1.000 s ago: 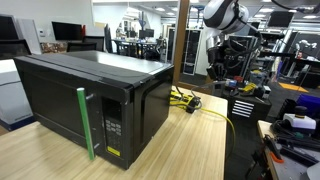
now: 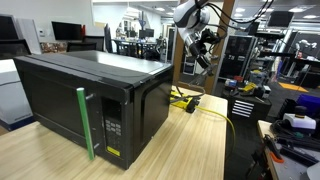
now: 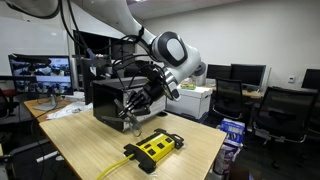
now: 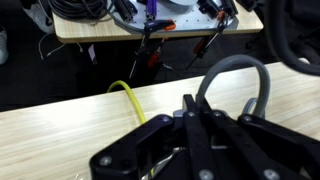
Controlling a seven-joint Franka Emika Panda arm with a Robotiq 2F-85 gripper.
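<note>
My gripper (image 2: 204,66) is raised above the far end of the table in exterior view 1. In exterior view 2 the gripper (image 3: 135,122) hangs behind the yellow power strip (image 3: 155,150), clear of it. A thick grey cord (image 4: 233,62) arches up right at the gripper in the wrist view, with a second bend beside it. The fingers appear shut on this cord, though the fingertips and the exact contact are hidden by the dark gripper body. Beside the gripper, a yellow cable (image 4: 132,98) crosses the table edge.
A black microwave (image 2: 95,105) fills the left of the wooden table, with a green strip (image 2: 86,125) upright at its front. The front right tabletop is clear. Office chairs (image 3: 287,122) stand beyond the table.
The arm has risen and shifted to the left in exterior view 1, its gripper now higher above the table. The microwave and the green strip have stayed put.
</note>
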